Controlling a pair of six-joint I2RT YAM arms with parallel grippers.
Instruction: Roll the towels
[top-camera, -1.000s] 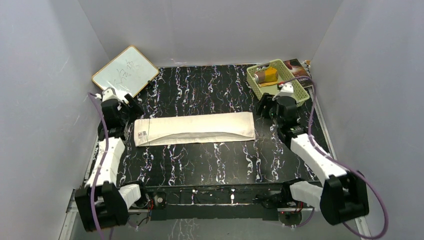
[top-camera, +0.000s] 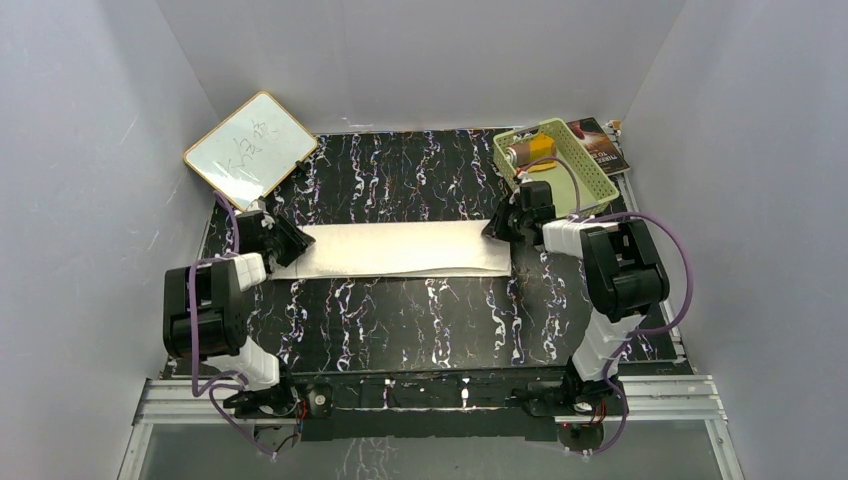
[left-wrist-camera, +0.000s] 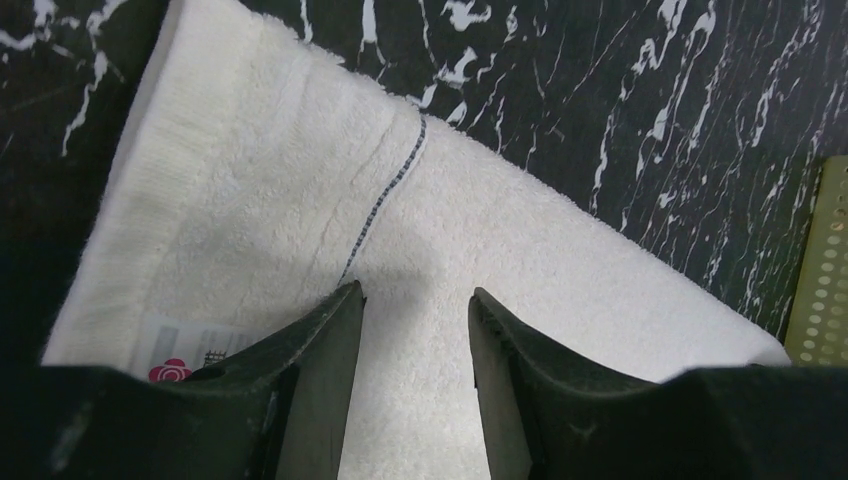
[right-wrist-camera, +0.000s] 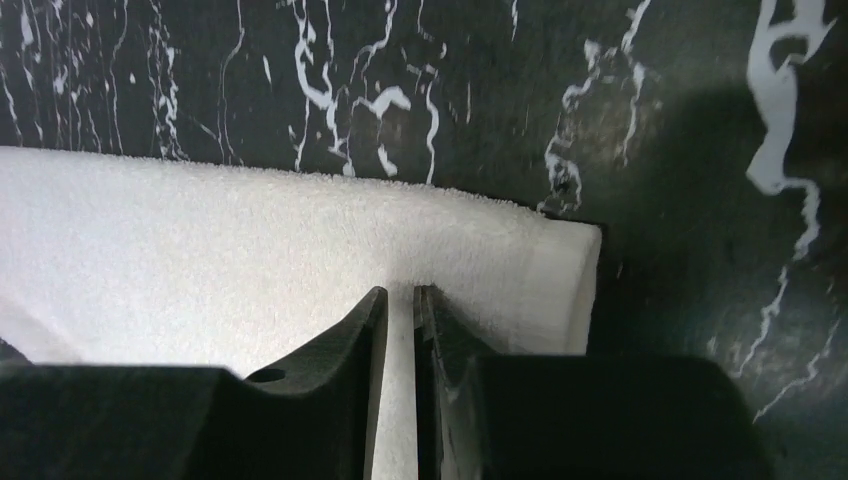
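A cream towel (top-camera: 400, 248), folded into a long strip, lies flat across the middle of the dark table. My left gripper is over the towel's left end, its fingers part open on either side of a stretch of cloth near the grey stitched line. A printed label (left-wrist-camera: 190, 345) shows beside the left finger. At the right end, my right gripper is nearly closed, with a narrow ridge of the towel (right-wrist-camera: 300, 240) between its fingers. Part of each end is covered by the grippers in the top view.
A green basket (top-camera: 603, 185) holding an orange-and-brown item stands at the back right, close to the right arm, with a book (top-camera: 598, 145) behind it. At the back left leans a whiteboard (top-camera: 250, 150). The table's front is clear.
Both grippers have come inward from beyond the towel's ends onto it. The strip's near edge has shifted slightly away from the front.
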